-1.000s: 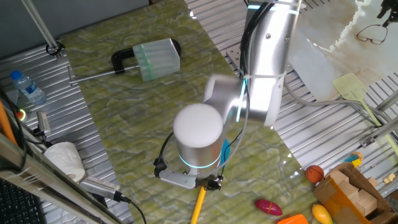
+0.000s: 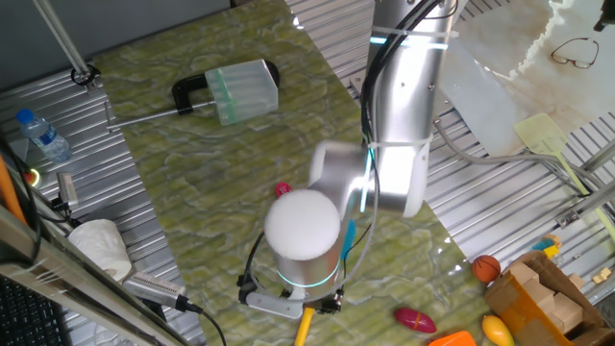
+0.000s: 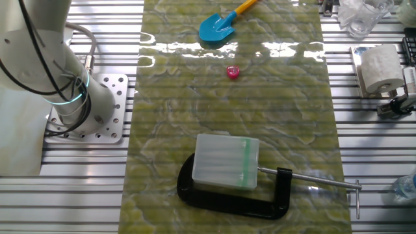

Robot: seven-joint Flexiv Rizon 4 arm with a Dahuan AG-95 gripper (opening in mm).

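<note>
In exterior view 1 the arm's round white-capped wrist [image 2: 303, 226] hangs over the green marbled mat and hides the gripper's fingers beneath it. Whether they hold anything cannot be seen. A toy shovel lies under the arm there, with a bit of its blue blade [image 2: 349, 234] and its yellow handle [image 2: 305, 328] showing. Exterior view 2 shows the blue shovel blade [image 3: 216, 29] at the mat's far end. A small round pink-red object [image 3: 233, 72] rests near it. A black C-clamp [image 3: 234, 203] lies beside a translucent box with a green stripe [image 3: 221, 160], partly overlapped by it.
A cardboard box with blocks [image 2: 543, 303], a small basketball [image 2: 485, 268], a purple-red toy [image 2: 415, 319] and a lemon [image 2: 497, 331] are at lower right. A water bottle [image 2: 44, 135] and paper roll [image 2: 100, 248] stand left. The mat's middle is clear.
The wrist has moved toward the bottom of exterior view 1, uncovering the small pink-red object. The clamp, box and shovel have not visibly moved.
</note>
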